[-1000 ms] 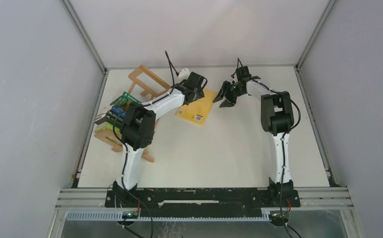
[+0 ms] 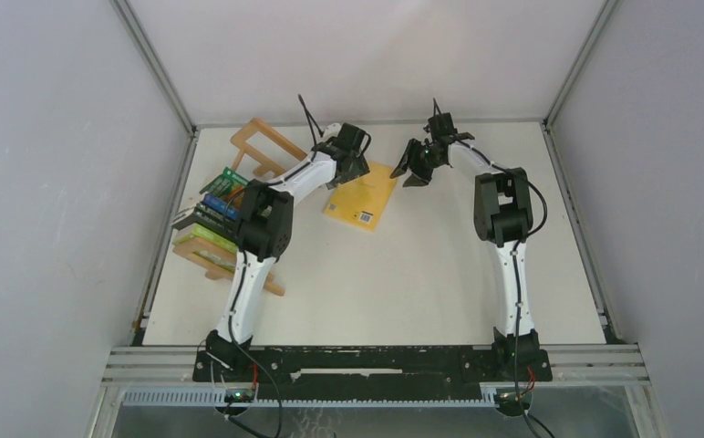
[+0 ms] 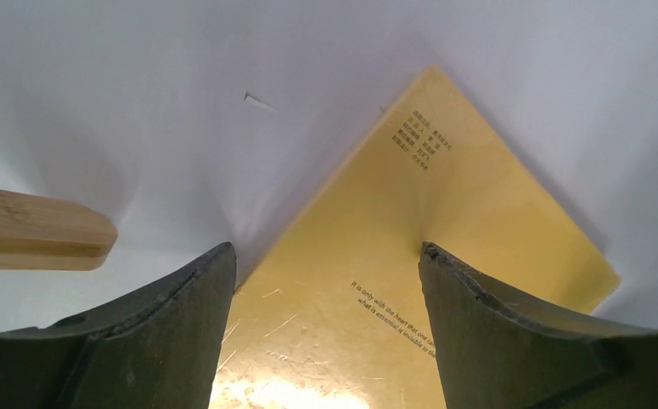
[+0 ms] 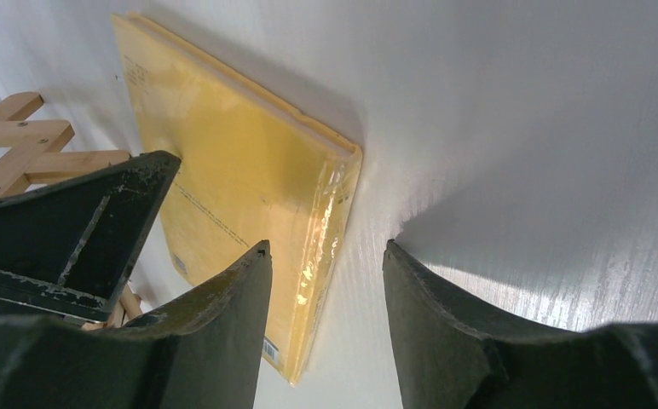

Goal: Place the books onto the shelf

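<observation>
A yellow book (image 2: 359, 203) lies flat on the white table near the back middle. Over its upper left part stands my left gripper (image 2: 344, 182), open; in the left wrist view the book's cover (image 3: 351, 256) shows between and beyond the two fingers, with nothing gripped. At the book's right edge is my right gripper (image 2: 402, 176), its fingers apart. The right wrist view has the book's spine (image 4: 321, 256) just past the left finger (image 4: 253, 294), and only bare table in much of the gap. Other books (image 2: 204, 217) lean in a wooden rack at the left.
The wooden rack (image 2: 271, 137) fills the table's left side, partly hidden under my left arm, and one of its bars (image 3: 36, 230) reaches close to my left finger. The front middle and right of the table (image 2: 403, 292) are clear.
My left arm has shifted: its gripper went slightly left and back, its elbow to the right. The rack moved slightly. My right gripper shifted a little to the left. The yellow book looks unmoved.
</observation>
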